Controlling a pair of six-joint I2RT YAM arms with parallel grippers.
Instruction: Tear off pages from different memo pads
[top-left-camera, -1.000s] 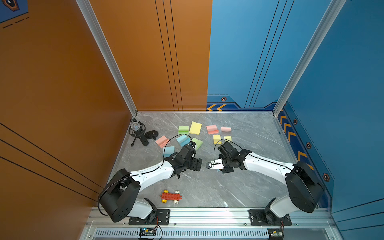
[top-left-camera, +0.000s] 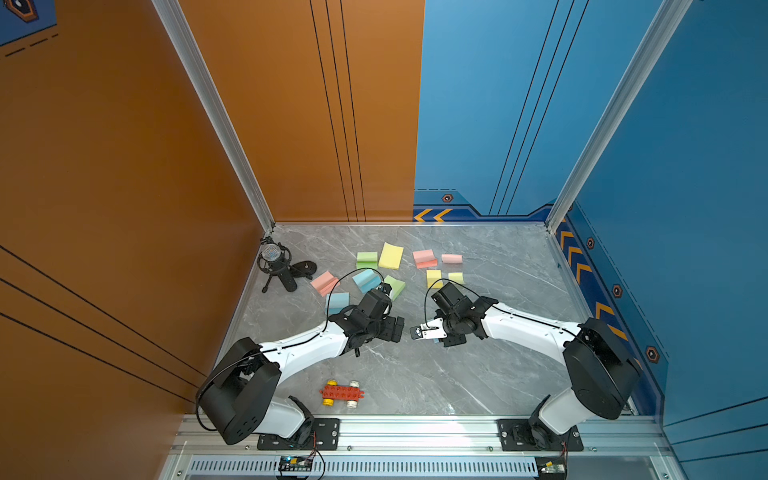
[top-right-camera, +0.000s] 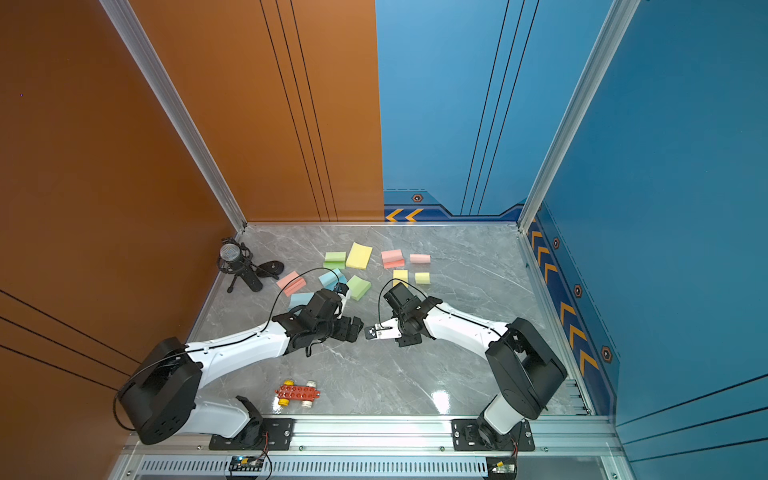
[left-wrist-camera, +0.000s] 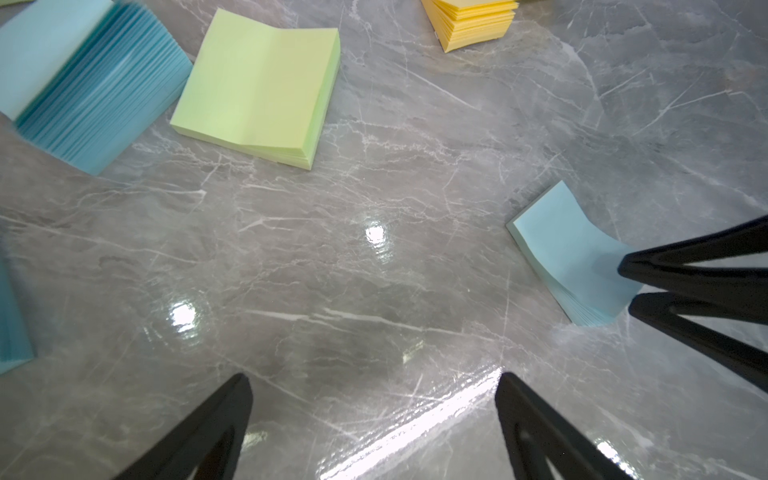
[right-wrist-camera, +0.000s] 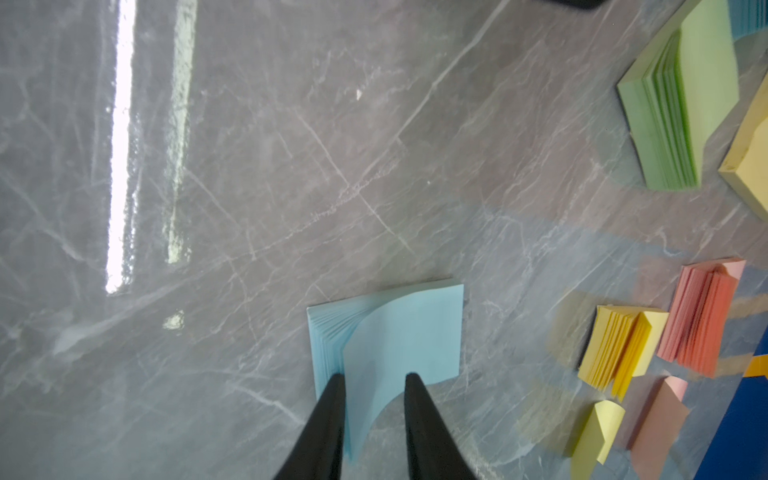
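Note:
In the right wrist view a small light blue memo pad (right-wrist-camera: 424, 328) stands on the grey table, its sheets fanned and the front one bent into a curve. My right gripper is shut on the pad's near part, with blue paper between its fingers. The left wrist view shows the same pad (left-wrist-camera: 568, 248) from the side, the right gripper's dark fingers (left-wrist-camera: 704, 280) at its lower right edge. My left gripper is open over bare table, nothing between its fingers, to the left of the blue pad.
Other pads lie farther back: green (top-left-camera: 393, 288), large yellow (top-left-camera: 391, 256), pink (top-left-camera: 425, 259), small yellow (top-left-camera: 434, 278), blue (top-left-camera: 338, 302) and several more. A red toy with wheels (top-left-camera: 342, 393) sits at front left, a black stand (top-left-camera: 280, 266) at back left. The front middle is clear.
The right arm has shifted very slightly to the left. The left arm and the pads at the back have not moved.

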